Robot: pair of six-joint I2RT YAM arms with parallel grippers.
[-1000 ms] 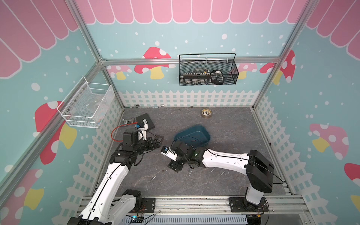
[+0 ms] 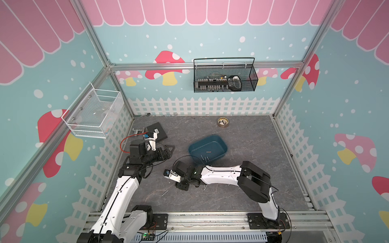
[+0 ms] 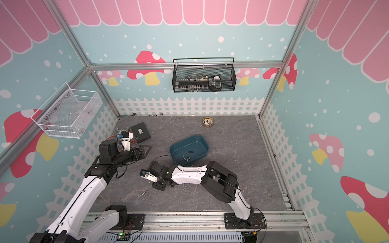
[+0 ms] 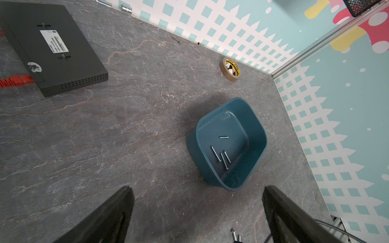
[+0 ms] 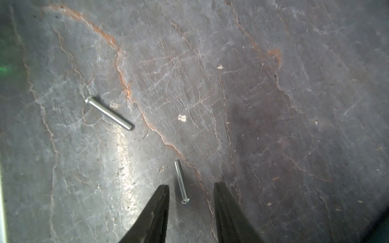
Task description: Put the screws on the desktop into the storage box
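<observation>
The blue storage box (image 4: 227, 105) (image 2: 192, 149) holds several screws (image 4: 215, 154). Low over the desktop, in front of the box, my right gripper is part open, fingertips either side of a screw (image 5: 181, 182), nothing visibly held. A second screw (image 5: 108, 112) lies farther left in the right wrist view, and another (image 2: 165, 193) is on the desktop in the top left view. My left gripper (image 2: 166, 153) hangs open over the left side of the desk, with nothing between its blurred fingers in the left wrist view.
A black device (image 4: 60, 60) with a red cable lies at the back left. A tape roll (image 2: 222, 121) is near the back wall. Wire baskets hang on the back wall (image 2: 224, 85) and left wall (image 2: 91, 129). The right side of the desktop is mostly clear.
My right arm has moved left and toward the front, lowering its gripper away from the box over the screws. My left arm has shifted slightly.
</observation>
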